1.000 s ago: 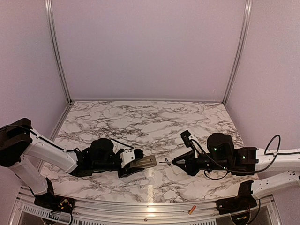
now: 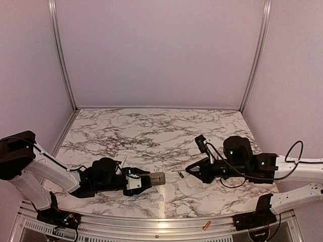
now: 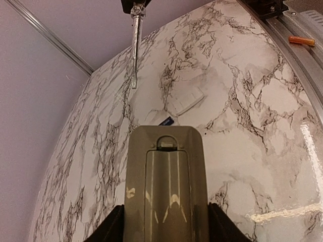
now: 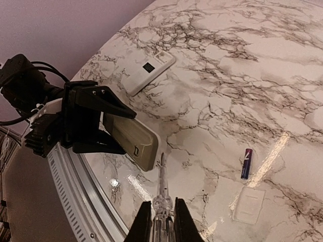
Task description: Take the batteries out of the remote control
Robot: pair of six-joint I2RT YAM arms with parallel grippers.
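The grey-brown remote control (image 3: 136, 171) is clamped between the fingers of my left gripper, raised off the table. Its face in the left wrist view has an outlined long panel with a small latch notch at the far end. Whether that panel covers batteries, I cannot tell. My right gripper is shut on a thin pointed metal tool (image 4: 163, 184), aimed toward the remote's end; in the top view, a gap separates the tip from the remote (image 2: 158, 178). A small dark blue cylinder, like a battery (image 4: 246, 164), lies on the table.
Beside the blue cylinder lies a pale, flat, clear-looking piece (image 4: 249, 204). A white device with a dark window (image 4: 151, 73) rests behind the left gripper. An orange cylinder (image 2: 207, 225) sits on the front rail. The back of the marble table (image 2: 161, 131) is clear.
My left gripper has shifted slightly left and down in the top view and turned, so the remote shows at a different tilt. The right gripper has barely moved and keeps its tool.
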